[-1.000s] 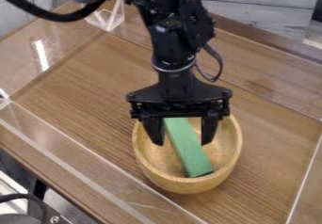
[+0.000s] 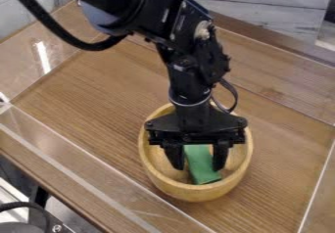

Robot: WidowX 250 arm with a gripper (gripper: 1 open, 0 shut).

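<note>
A round yellow bowl (image 2: 165,174) sits on the wooden table at the centre right, with a green block (image 2: 202,174) lying inside it. My black gripper (image 2: 198,151) is down inside the bowl, a finger on each side of the block's upper part. The fingers stand apart; whether they touch the block cannot be told.
The wooden table (image 2: 78,100) is clear to the left and right of the bowl. A pale plank wall (image 2: 281,7) runs behind it. A black cable lies at the lower left edge.
My gripper has moved down into the bowl over the green block, covering more of its upper end.
</note>
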